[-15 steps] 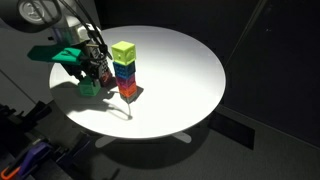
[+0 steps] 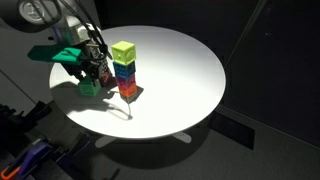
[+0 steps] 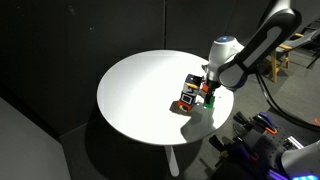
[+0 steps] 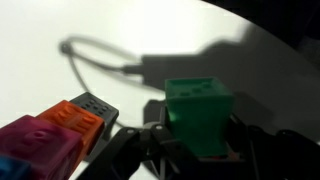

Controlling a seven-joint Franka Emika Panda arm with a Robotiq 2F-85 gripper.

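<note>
A green block (image 4: 198,112) fills the space between the fingers of my gripper, which is shut on it. In exterior view 1 the same green block (image 2: 89,88) sits low near the table's left edge, under the arm. I cannot tell whether it touches the table. Beside it, a tower of colored blocks (image 2: 124,70) stands upright and apart from the gripper, yellow-green on top, blue and purple in the middle, orange-red near the bottom. The wrist view shows part of this tower, including an orange block (image 4: 78,114), at the lower left.
The round white table (image 2: 175,75) is bare to the right of the tower and behind it. Its edge runs close by the gripper. In exterior view 2 a wooden chair (image 3: 292,48) stands off the table at the upper right.
</note>
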